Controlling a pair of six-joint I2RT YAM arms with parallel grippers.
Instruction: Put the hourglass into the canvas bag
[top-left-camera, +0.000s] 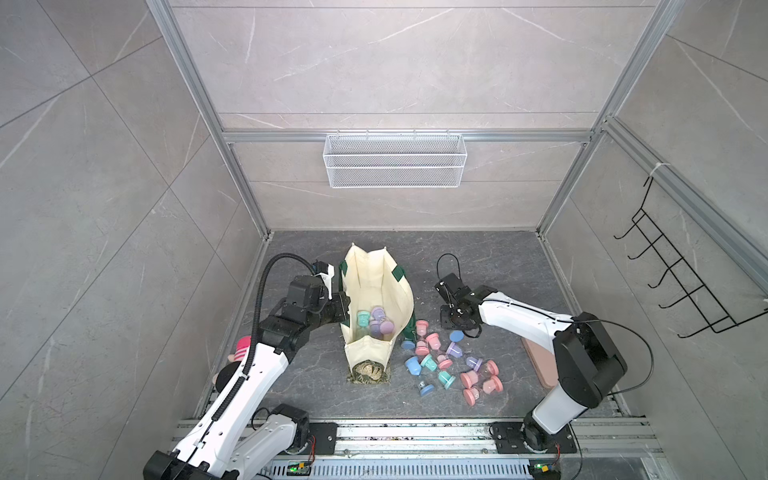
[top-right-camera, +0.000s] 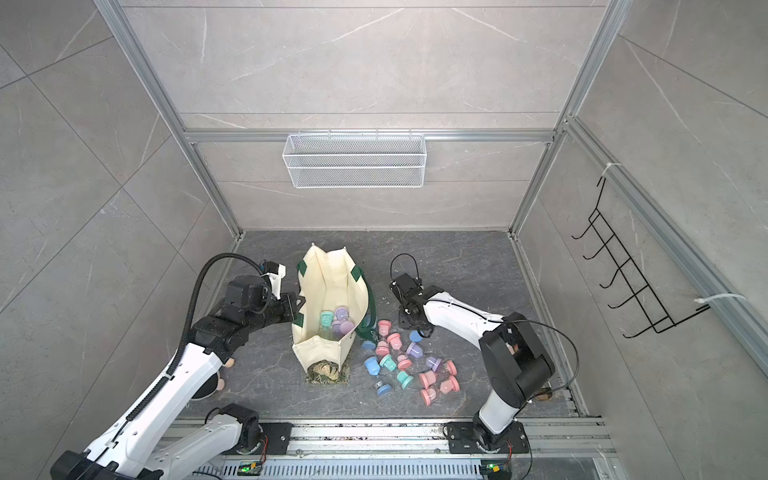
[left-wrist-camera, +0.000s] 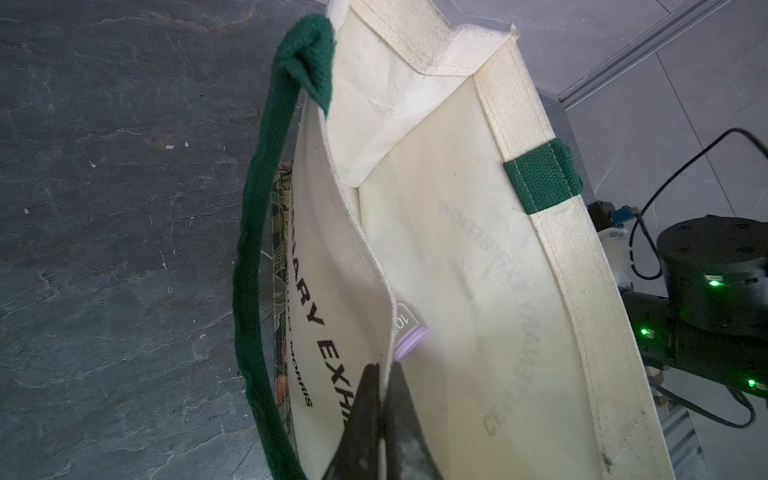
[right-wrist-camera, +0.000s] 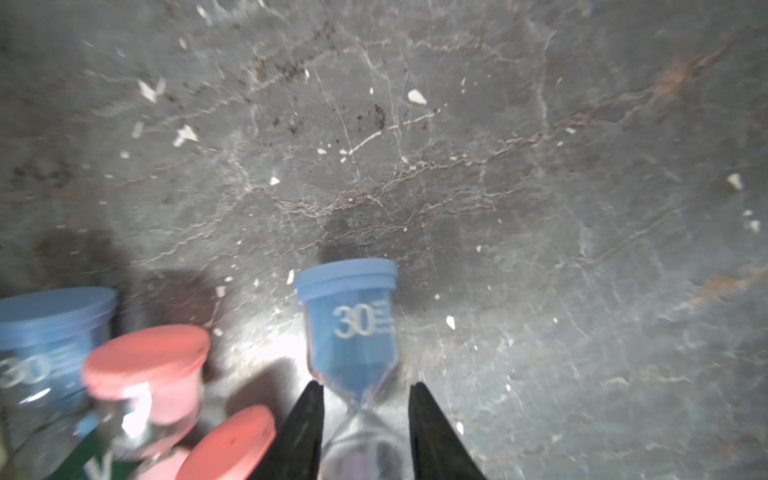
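Observation:
The cream canvas bag (top-left-camera: 372, 276) stands with its mouth gaping, and several hourglasses (top-left-camera: 376, 320) rest inside. My left gripper is shut on the bag's near rim, the thin cloth edge running between its fingers. In the right wrist view a blue hourglass (right-wrist-camera: 352, 320) marked 30 lies on the floor. The fingers of my right gripper stand apart on either side of its waist and lower glass, with a gap at the waist. That gripper is over the far edge of the hourglass pile. Whether its pads touch the glass lower down is hidden.
Several pink, green, purple and blue hourglasses (top-left-camera: 469, 379) lie loose right of the bag. A green strap (top-right-camera: 368, 308) hangs on the bag's right side. A white wire basket (top-left-camera: 394, 160) is mounted on the back wall. The floor behind the right gripper is clear.

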